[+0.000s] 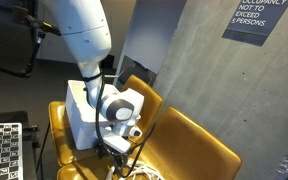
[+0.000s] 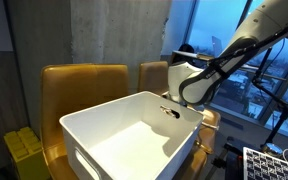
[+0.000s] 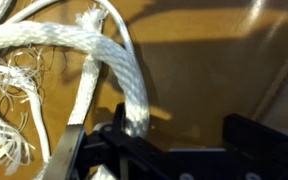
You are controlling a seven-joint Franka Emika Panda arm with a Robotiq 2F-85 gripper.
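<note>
A white braided rope (image 3: pixel 72 38) with frayed ends lies in loops on the tan leather seat in the wrist view. One loop curves down to the left finger (image 3: pixel 94 150) and overlaps its tip; whether it lies inside or outside that finger I cannot tell. My gripper is open, its dark fingers wide apart, with bare seat showing across most of the gap. In the first exterior view, the gripper (image 1: pixel 120 152) points down close to the seat, and part of the rope (image 1: pixel 142 170) shows beside it.
A large white open box (image 2: pixel 124 145) stands beside the arm on the chairs, its visible interior empty. Tan chair backs (image 1: pixel 194 145) rise along the concrete wall. A checkered board (image 1: pixel 2 150) is at the left. A yellow block stack (image 2: pixel 24 157) stands left of the chairs.
</note>
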